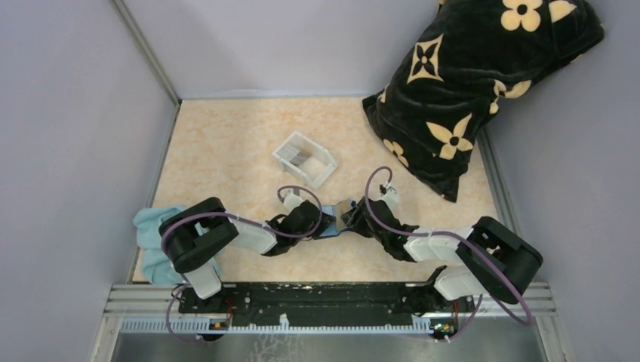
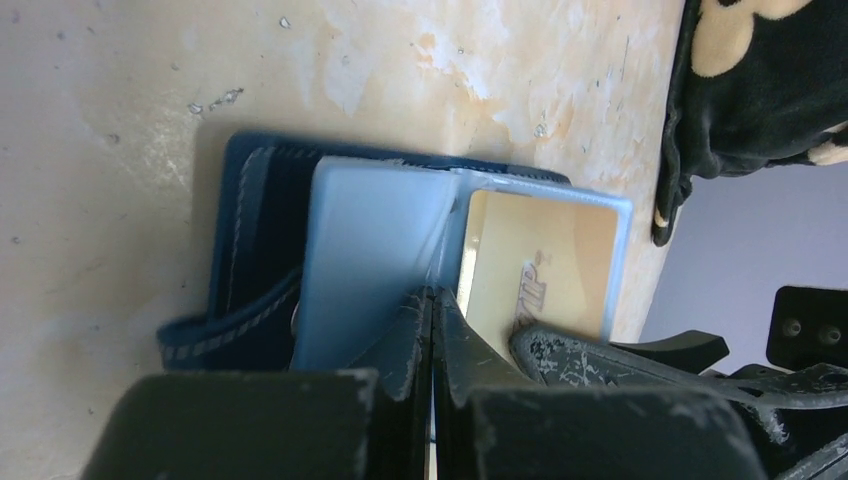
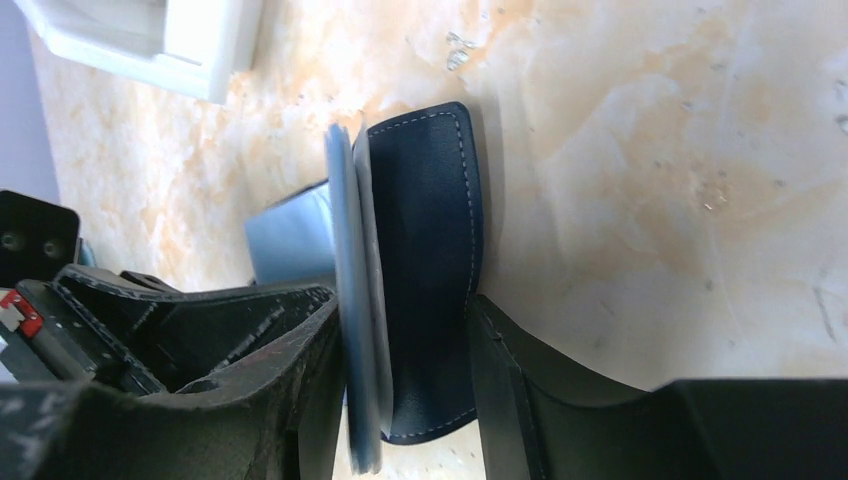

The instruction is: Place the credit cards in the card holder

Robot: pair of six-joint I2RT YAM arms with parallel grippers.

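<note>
The blue card holder [image 1: 329, 231] lies spread between my two grippers, a gold card [image 2: 545, 260] sitting in its right-hand clear pocket. My left gripper is shut over the holder's middle, by the card's left edge, with nothing visible between its fingers. My right gripper straddles the holder's right side, its fingers apart. Between them a light-blue page [image 3: 355, 270] stands edge-on close to the left finger, beside the dark stitched cover [image 3: 430, 220]. In the left wrist view, one right finger [image 2: 570, 360] overlaps the card's lower part.
Behind the holder stands a white tray [image 1: 330, 172] with cards [image 1: 292, 154] at its left end. A black patterned pillow [image 1: 423, 113] fills the back right; a light-blue cloth [image 1: 155, 256] lies at the far left. Between tray and pillow the table is clear.
</note>
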